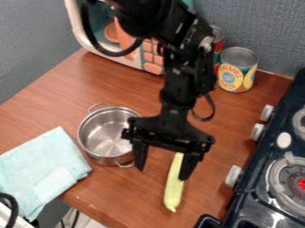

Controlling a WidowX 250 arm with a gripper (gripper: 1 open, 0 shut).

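Note:
The black gripper (pixel 167 153) hangs over the wooden counter, its fingers spread apart with nothing visible between them, partly over the steel pot's right side. The steel pot (pixel 98 134) with two handles stands at centre left. A long pale yellow item (pixel 174 186), perhaps corn or a vegetable, lies just right of and below the gripper, its upper end near the gripper.
A light blue towel (pixel 34 169) lies at left, a stove (pixel 288 153) with knobs at right. Cans (pixel 237 71) and a toy microwave (pixel 131 44) stand at the back. The counter's front left edge is near the towel.

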